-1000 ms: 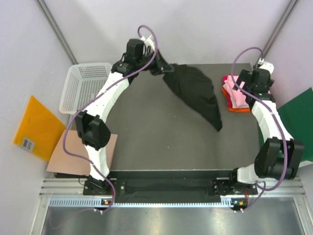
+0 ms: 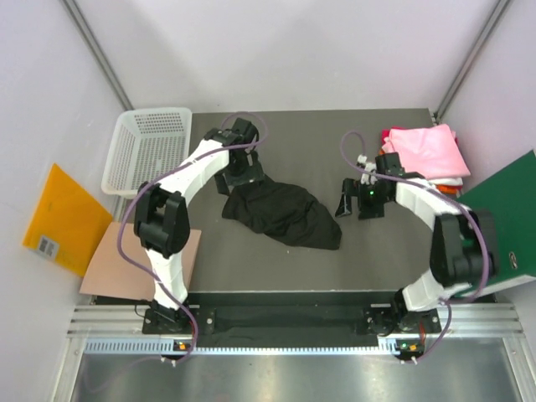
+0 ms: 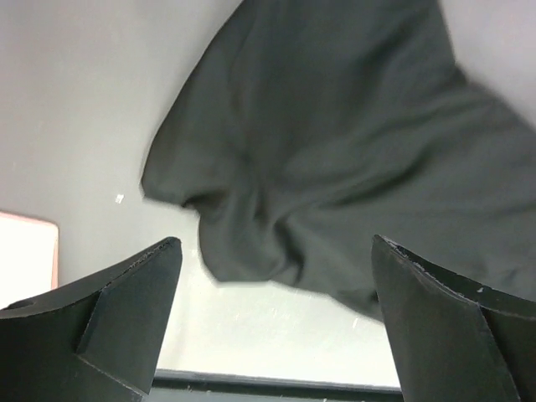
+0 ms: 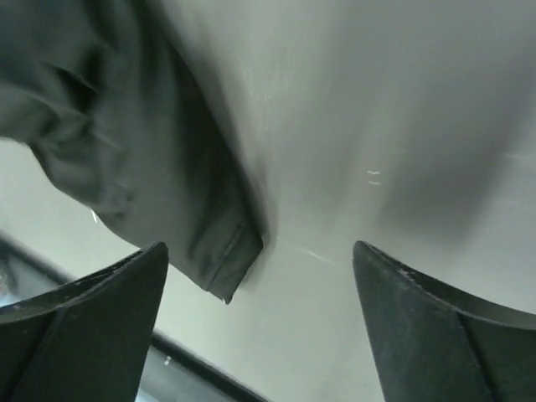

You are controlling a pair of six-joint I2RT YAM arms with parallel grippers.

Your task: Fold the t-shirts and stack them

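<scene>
A dark t-shirt (image 2: 285,213) lies crumpled and unfolded across the middle of the table. Over its upper left end hangs my left gripper (image 2: 237,180), open; in the left wrist view the cloth (image 3: 327,142) spreads beyond the fingers (image 3: 126,322), none of it clearly between them. My right gripper (image 2: 360,203) stands open to the right of the shirt. The shirt's right end, with its hemmed corner (image 4: 230,260), shows in the right wrist view ahead of the fingers (image 4: 435,327). A stack of folded shirts, pink on top (image 2: 427,152), sits at the back right, partly behind the right arm.
At the back left stands an empty white basket (image 2: 151,142). A yellow panel (image 2: 67,219) and a tan board (image 2: 138,264) border the left side, a green panel (image 2: 507,222) the right. Bare table (image 2: 301,151) shows behind the shirt.
The dark shirt, earlier hanging from my left gripper at the back, now lies on the table, and that gripper is open. My right arm has swung from the pink stack toward the shirt's right end.
</scene>
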